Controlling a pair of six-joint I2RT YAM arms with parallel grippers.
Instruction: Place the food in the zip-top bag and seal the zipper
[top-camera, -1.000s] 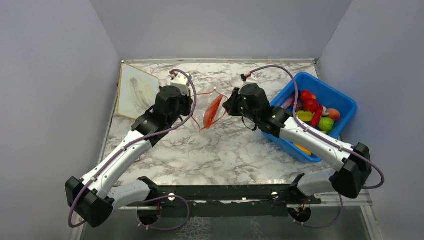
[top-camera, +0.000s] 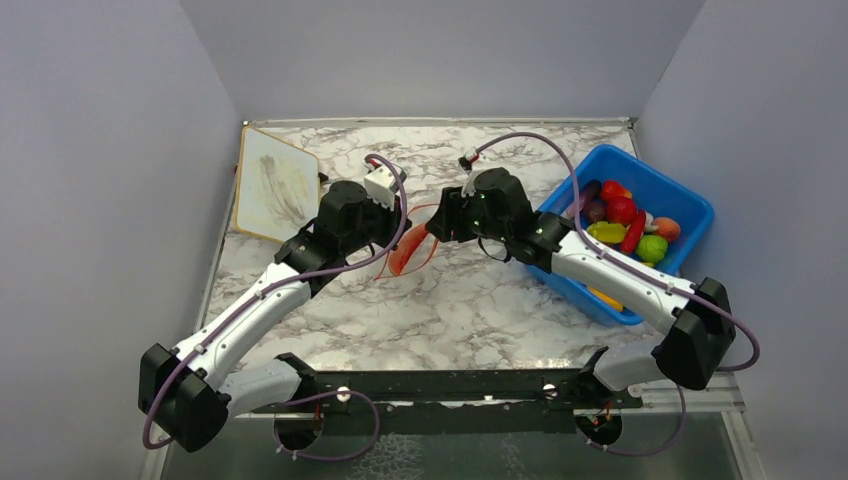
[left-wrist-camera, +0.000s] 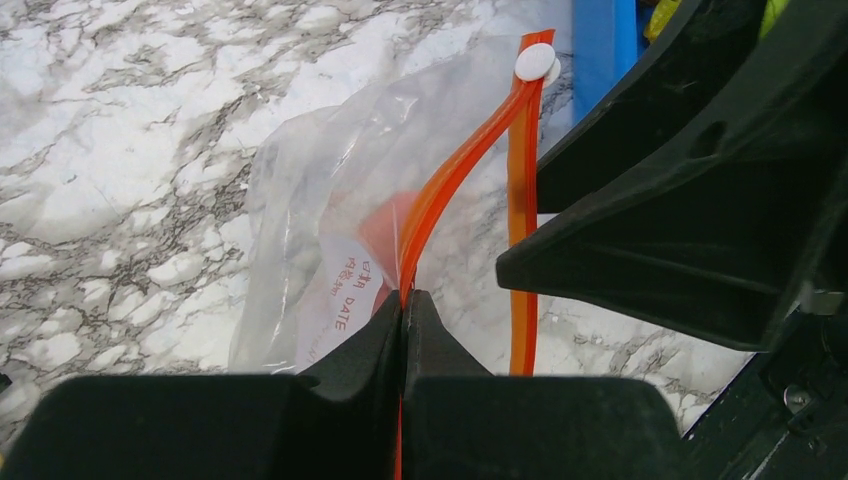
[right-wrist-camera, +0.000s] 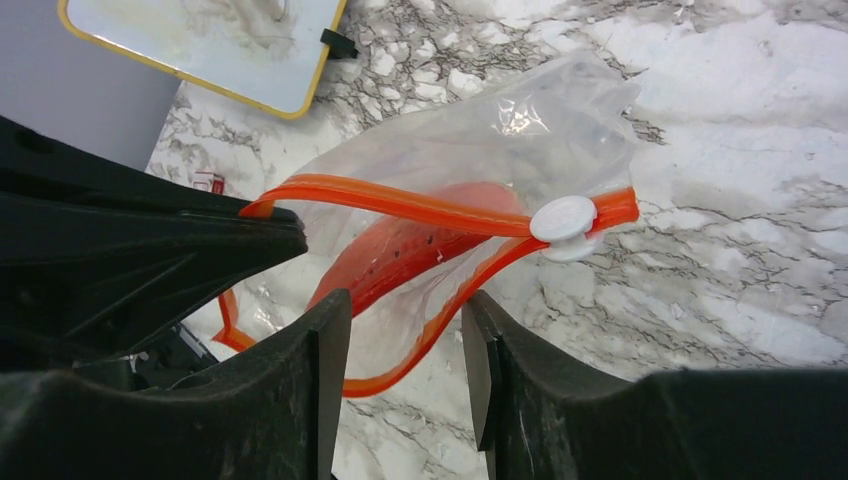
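Note:
The clear zip top bag (right-wrist-camera: 565, 115) is held up above the table with its orange zipper edges (left-wrist-camera: 462, 160) spread apart. A long red food item (right-wrist-camera: 395, 255) lies inside it, partly seen through the film. At one end of the zipper sits a white slider (right-wrist-camera: 563, 218). My left gripper is shut on one orange edge, which runs between its fingertips. On the opposite side, my right gripper stands part open; the other orange edge passes between its separated fingers in the right wrist view, with gaps showing.
A blue bin (top-camera: 697, 200) of several colourful play foods stands at the right. The white board (top-camera: 275, 185) with a yellow rim lies at the back left. Marble-patterned table (top-camera: 440, 330) in front of the bag is clear.
The left gripper has moved right and slightly toward the front, drawing the bag's edge along. The right gripper shifted left a little, its fingers now apart. The bag mouth has narrowed and turned.

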